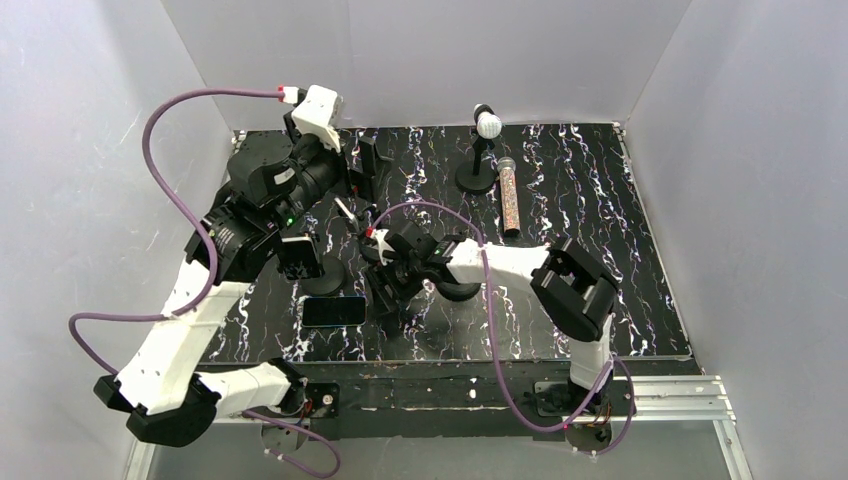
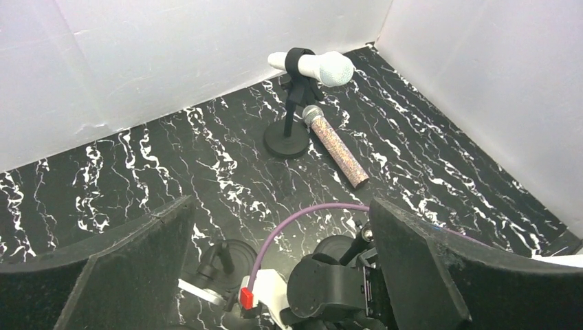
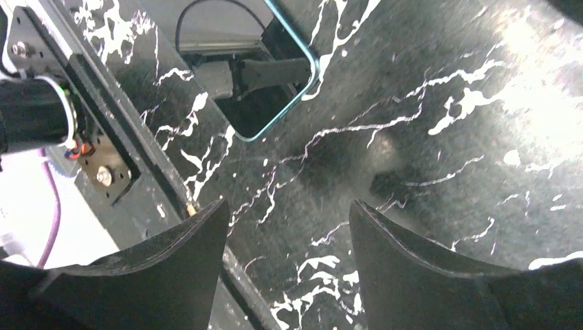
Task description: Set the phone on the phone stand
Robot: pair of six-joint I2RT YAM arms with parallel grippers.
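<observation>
The phone [image 1: 333, 311] lies flat near the front edge, left of centre; in the right wrist view it [image 3: 265, 103] is at top left, reflective. My right gripper [image 1: 385, 290] has its fingers apart, low just beside the phone's right end, with bare table between them [image 3: 287, 227]. My left gripper [image 1: 365, 165] is raised at the back left, open and empty, its fingers [image 2: 124, 268] wide apart. Round black stand bases [image 1: 325, 280] stand behind the phone; another [image 1: 456, 292] is partly hidden by the right arm.
A white microphone [image 1: 488, 125] on a stand and a glittery microphone [image 1: 508, 195] lying flat are at the back right. The table's right part is otherwise clear. Walls enclose the back and sides.
</observation>
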